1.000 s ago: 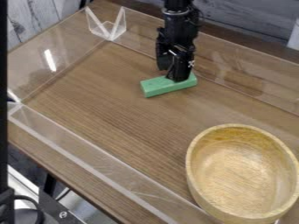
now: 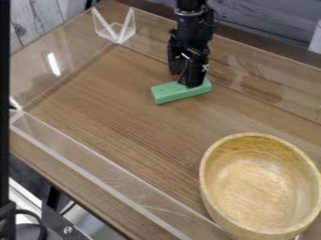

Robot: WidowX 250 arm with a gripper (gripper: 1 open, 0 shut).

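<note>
My black gripper (image 2: 189, 69) hangs down from the top centre of the view. It is low over a green rectangular block (image 2: 170, 92) on the wooden table (image 2: 100, 131), near the block's right half. Its fingers are dark and partly overlap one another, so I cannot see clearly whether they touch the block.
A large tan round bowl (image 2: 258, 178) fills the lower right. A clear plastic container (image 2: 114, 24) stands at the upper left. Black cables (image 2: 28, 216) lie at the bottom left corner. The left and middle of the table are otherwise clear.
</note>
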